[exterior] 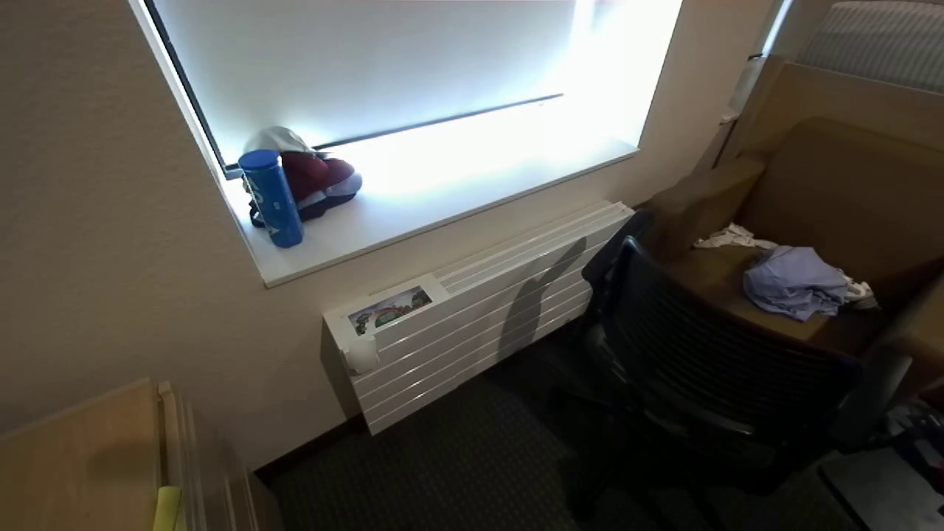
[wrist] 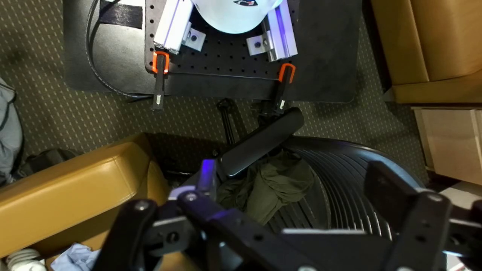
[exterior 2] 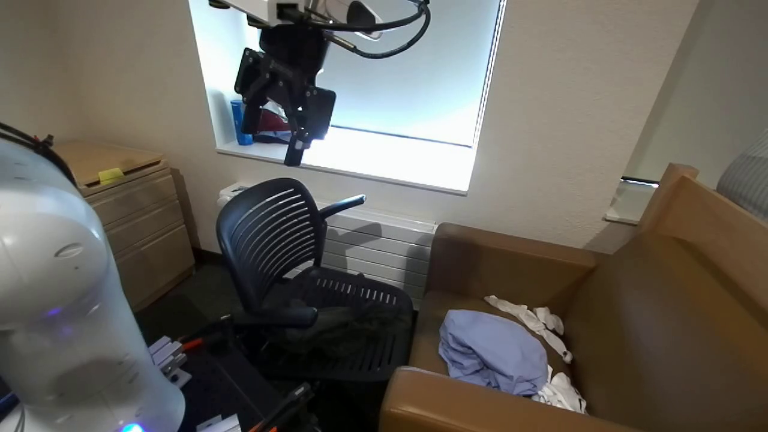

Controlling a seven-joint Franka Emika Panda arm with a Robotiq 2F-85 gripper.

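Note:
My gripper (exterior 2: pixel 272 141) hangs high in front of the window in exterior view 2, its fingers (exterior 2: pixel 295 150) pointing down and spread apart. Between them only background shows. Seen from the wrist, the open gripper is over the black chair, with a dark green cloth (wrist: pixel 280 183) lying on the seat far below. On the brown armchair rests a crumpled lavender cloth (exterior 2: pixel 493 351), with white cloths (exterior 2: pixel 529 317) beside it. A blue canister (exterior: pixel 272 199) stands upright on the windowsill in front of dark red caps (exterior: pixel 310 177). Exterior view 1 does not show the gripper.
The black chair (exterior 2: pixel 277 237) stands between the robot's base and the white radiator (exterior: pixel 478 305). Clamps (wrist: pixel 159 86) stick out from the base table's (wrist: pixel 334 67) edge. A wooden drawer unit (exterior 2: pixel 144 223) is by the wall. Most of the windowsill (exterior: pixel 495 181) is bare.

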